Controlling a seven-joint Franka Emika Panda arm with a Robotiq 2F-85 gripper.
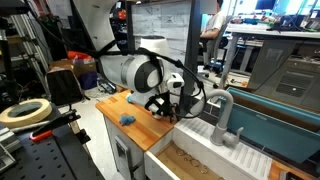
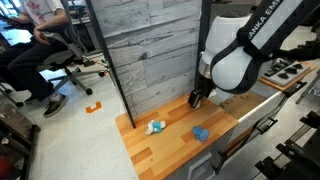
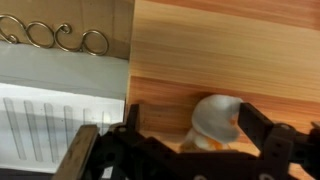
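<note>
A small white-and-orange object lies on the wooden counter. In the wrist view it sits in the gap of my open gripper, nearer the right finger than the left one. That right finger partly overlaps it. From the side, my gripper is low over the counter beside the sink, and the object is mostly hidden there. The second outside view has my gripper near the back of the counter.
A blue crumpled item and a blue-and-white item lie elsewhere on the counter. Beside it are the white ribbed drainboard, a grey faucet and an open drawer. A grey plank wall rises behind.
</note>
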